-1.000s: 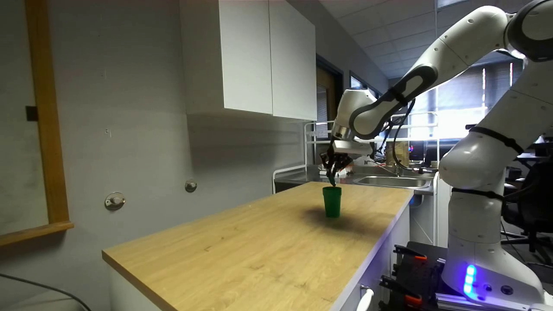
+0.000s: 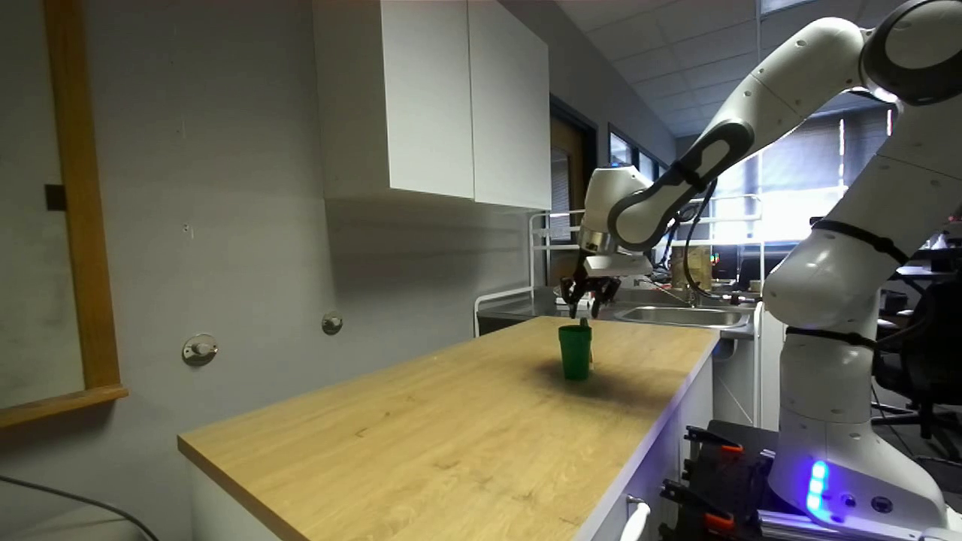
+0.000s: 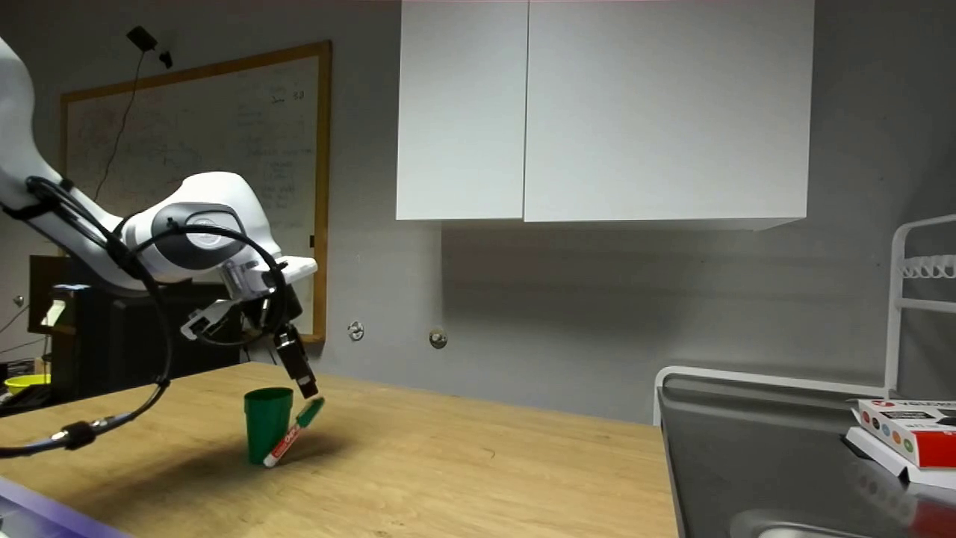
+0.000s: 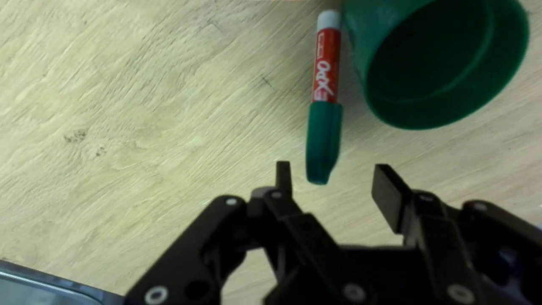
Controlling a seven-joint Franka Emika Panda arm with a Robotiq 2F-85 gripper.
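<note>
A red-and-white marker with a green cap (image 4: 323, 142) stands tilted just outside the green cup (image 4: 447, 114); its white end is low by the cup's base. In exterior view 2 the marker (image 3: 284, 442) slants up and right, away from the upright cup (image 3: 267, 421). Whether marker and cup touch I cannot tell. My gripper is open just above the cap, fingers apart on either side with clear gaps. The cup's visible inside looks empty. From exterior view 1, the cup (image 2: 575, 353) hides most of the marker, below the gripper (image 2: 583, 307).
The wooden countertop (image 2: 433, 406) is otherwise clear. A metal sink (image 2: 685, 316) lies beyond its far end. White cabinets (image 3: 605, 107) hang on the wall above. A red-and-white box (image 3: 914, 430) rests on the dark counter.
A second ago the closed fingers had the green cap between them above the cup. Now they are spread, the marker is released outside the cup, and the cup has shifted slightly left in exterior view 1.
</note>
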